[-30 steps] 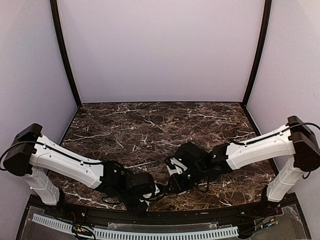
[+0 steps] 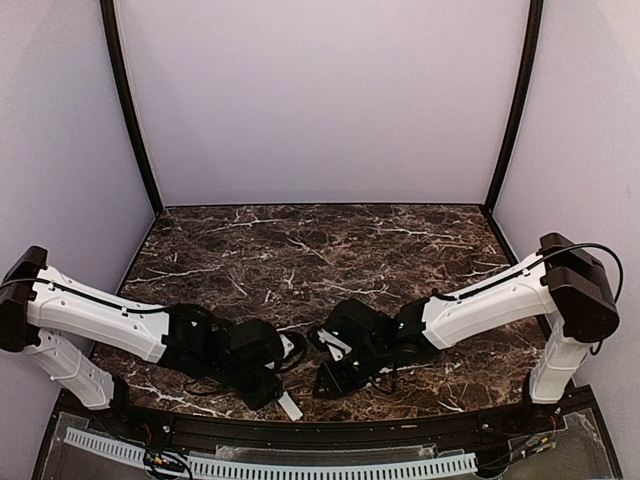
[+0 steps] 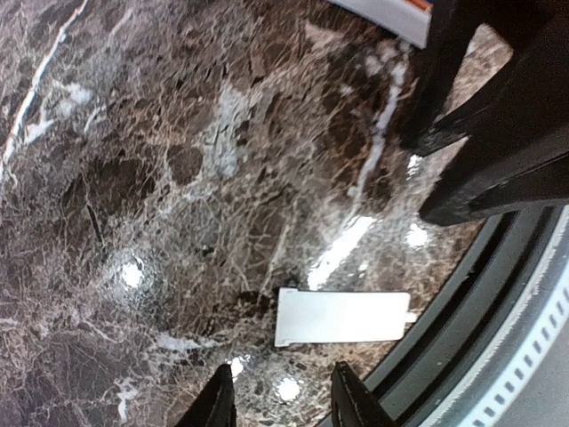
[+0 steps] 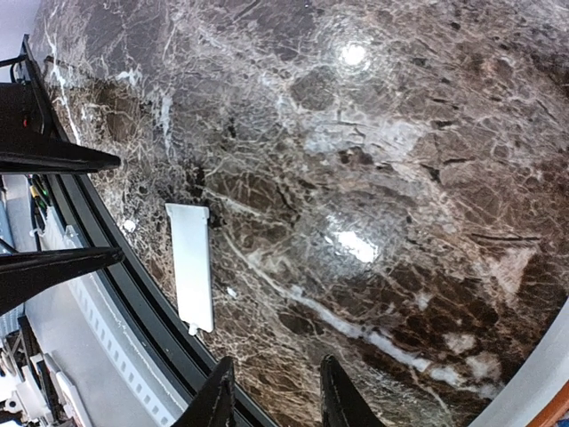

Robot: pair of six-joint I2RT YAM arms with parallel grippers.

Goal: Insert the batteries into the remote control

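Observation:
A small white flat rectangular piece with a tab at one end (image 2: 290,407) (image 3: 340,316) (image 4: 191,267) lies on the marble table at the front edge, between the grippers. My left gripper (image 2: 270,394) is just left of it, part open with nothing visible between its fingertips. My right gripper (image 2: 325,385) is to its right, also part open and empty. The other gripper's dark fingers reach into each wrist view. A white and orange object shows partly at the top of the left wrist view and lower right of the right wrist view; batteries cannot be made out.
The dark front rail (image 3: 458,307) and white slotted strip (image 2: 330,468) border the table just beside the white piece. The back half of the marble table (image 2: 320,240) is clear, with walls on three sides.
The left gripper has moved up and left, uncovering the white piece in the top view. The right gripper has shifted left and slightly toward the front.

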